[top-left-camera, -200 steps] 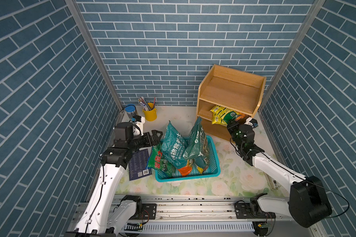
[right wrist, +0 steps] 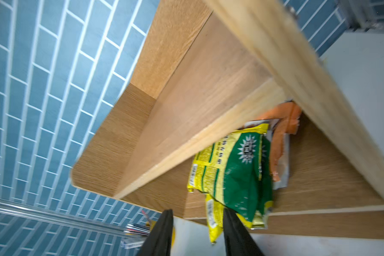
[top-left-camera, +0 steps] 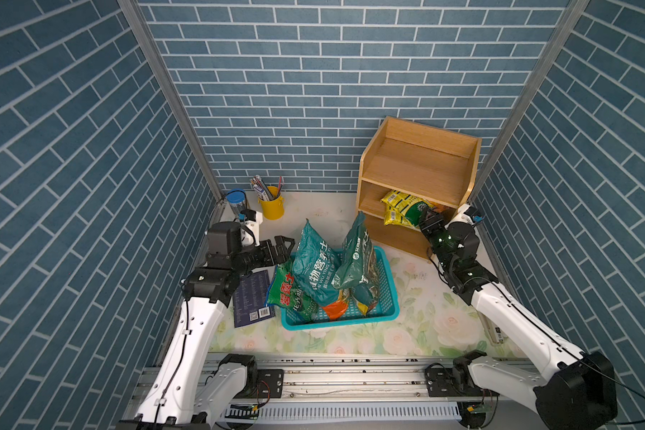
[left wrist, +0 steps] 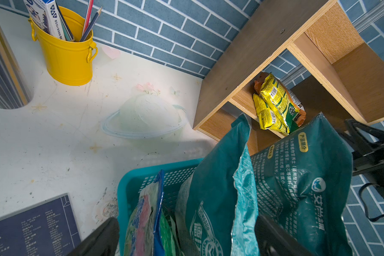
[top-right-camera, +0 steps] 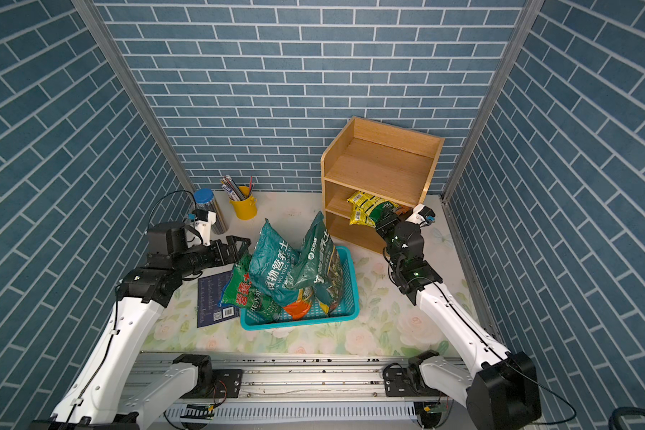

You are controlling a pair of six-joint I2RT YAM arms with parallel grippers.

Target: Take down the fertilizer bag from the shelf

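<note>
The fertilizer bag [right wrist: 239, 164], yellow and green, leans out of the lower shelf compartment over another yellow bag [right wrist: 216, 215]; the top left view shows this fertilizer bag [top-left-camera: 406, 205] too. My right gripper is at the shelf front, beside the bag's green end. Its fingers stand part open, and I see nothing clamped between the fingers. Whether a finger touches the bag cannot be told. My left gripper [top-left-camera: 286, 248] hangs open over the left side of the basket, its fingers [left wrist: 91, 241] wide apart.
The wooden shelf [top-left-camera: 419, 168] has an empty upper level. An orange bag [right wrist: 283, 136] lies behind the yellow ones. A teal basket [top-left-camera: 392, 290] full of upright bags stands in the middle. A yellow pencil bucket [top-left-camera: 271, 208] and a blue-lidded jar [top-left-camera: 235, 202] are at back left.
My right gripper and wrist have shifted right and slightly up toward the shelf. The yellow-green bag looks about where it was. The left arm has stayed still.
</note>
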